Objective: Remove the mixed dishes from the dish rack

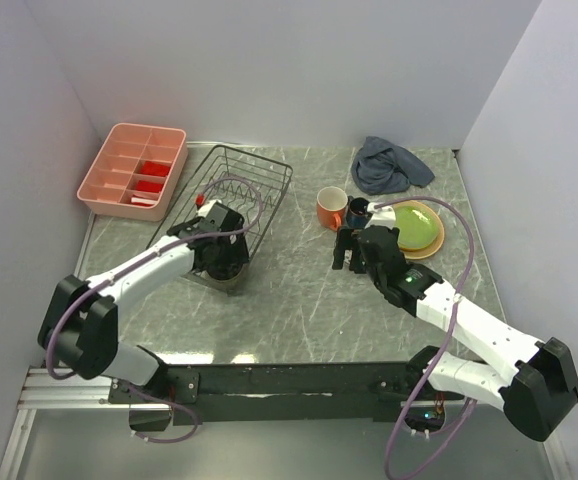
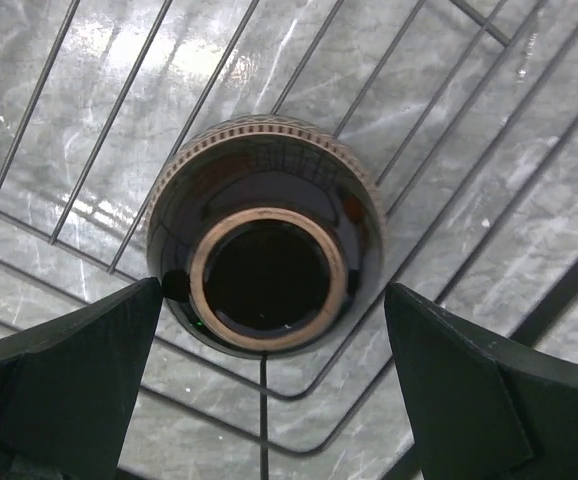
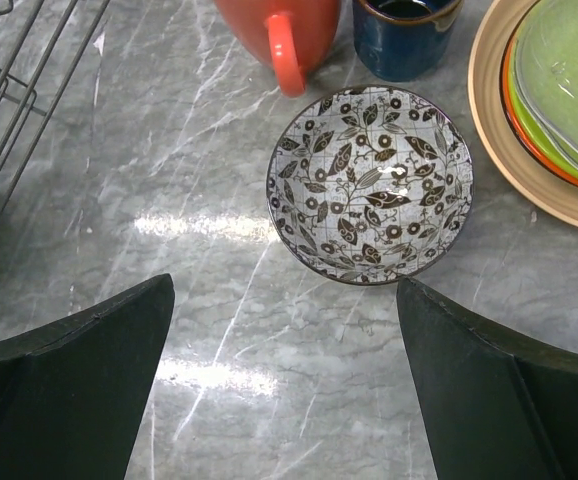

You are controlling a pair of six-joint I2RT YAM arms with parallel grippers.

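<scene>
In the front corner of the wire dish rack (image 1: 273, 174) lies a dark, upside-down bowl (image 2: 269, 180) with a brown foot ring. My left gripper is open above it, the bowl showing between its fingers. On the counter sits a black-and-white leaf-patterned bowl (image 3: 369, 185), upright. My right gripper stands open near that bowl, nothing between its fingers. Behind it are an orange mug (image 1: 331, 205) and a dark blue cup (image 3: 404, 40). Stacked green plates (image 1: 416, 226) rest on a tan plate (image 3: 489, 120) at the right.
A pink divided bin (image 1: 119, 150) with red items stands left of the rack. A grey cloth (image 1: 389, 167) lies at the back right. The counter's front middle is clear; walls bound both sides.
</scene>
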